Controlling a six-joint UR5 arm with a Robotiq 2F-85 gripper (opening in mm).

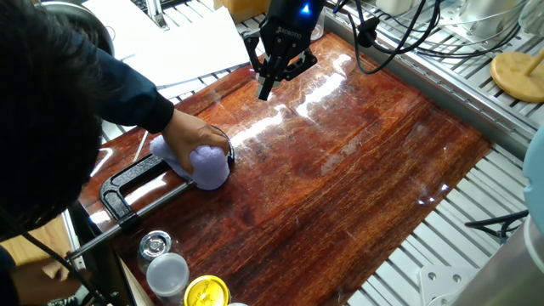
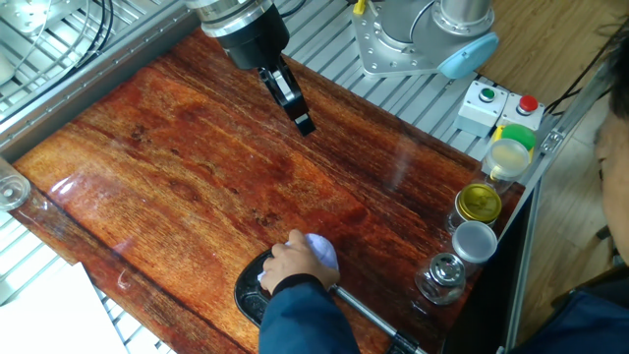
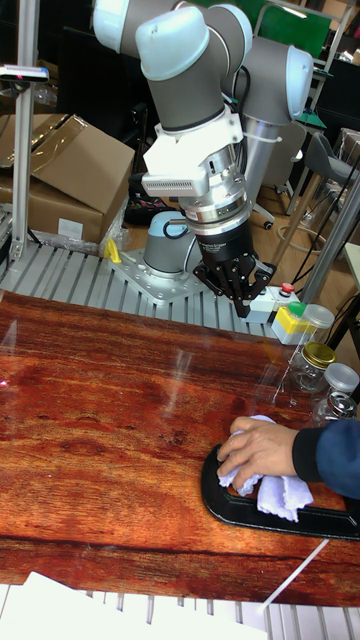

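High over the far part of the wooden board (image 1: 340, 187), my gripper (image 1: 265, 92) points down with its fingertips together and nothing showing between them. It is well apart from everything on the board. A person's hand presses a lilac cloth (image 1: 209, 167) against the end of a black clamp (image 1: 127, 189). The cloth (image 3: 283, 495) is bunched around the clamp's frame in the third exterior view; what lies under it is hidden. The clamp's long screw (image 2: 371, 317) reaches toward the board's edge.
Several jars stand along one edge, among them a yellow-lidded jar (image 2: 480, 203) and a white-lidded one (image 2: 474, 242). Control buttons (image 2: 506, 106) sit off the board. White paper (image 1: 183, 47) lies at the far edge. The person's arm and head lean over the clamp side; mid-board is clear.
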